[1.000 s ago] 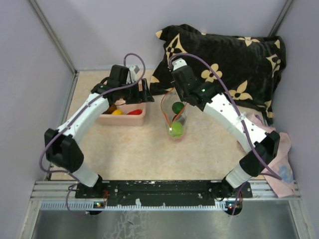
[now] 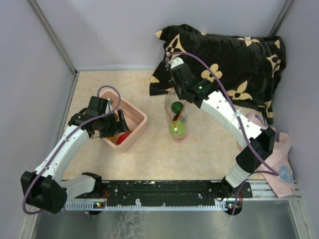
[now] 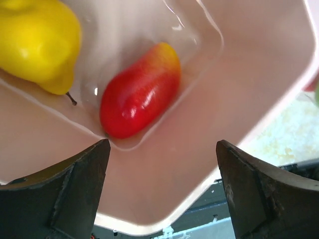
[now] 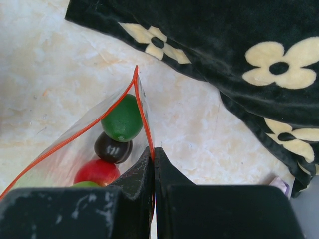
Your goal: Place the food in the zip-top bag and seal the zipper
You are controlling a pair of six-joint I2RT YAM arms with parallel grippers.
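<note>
The clear zip top bag point(image 2: 170, 108) with an orange zipper edge stands open at mid-table, with green, dark and red food visible inside it. My right gripper is shut on one side of the bag's orange rim. Within the pink bin point(image 2: 141, 123) lie a red-and-yellow mango point(image 3: 141, 92) and a yellow fruit point(image 3: 40, 42). Over the bin's near part my left gripper hangs open; nothing sits between its fingers, and the mango lies beyond their tips. In the bag, the dark green avocado-like food point(image 4: 122, 118) sits uppermost.
A black blanket with yellow flowers point(image 2: 214, 67) covers the back right. A pink cloth point(image 2: 279, 164) lies at the right edge. Bare table point(image 2: 149, 159) shows in front of the bag and bin.
My left gripper has moved left and nearer the front, down to the bin. The bin has turned from lying straight to lying at a slant. The right arm has stayed put.
</note>
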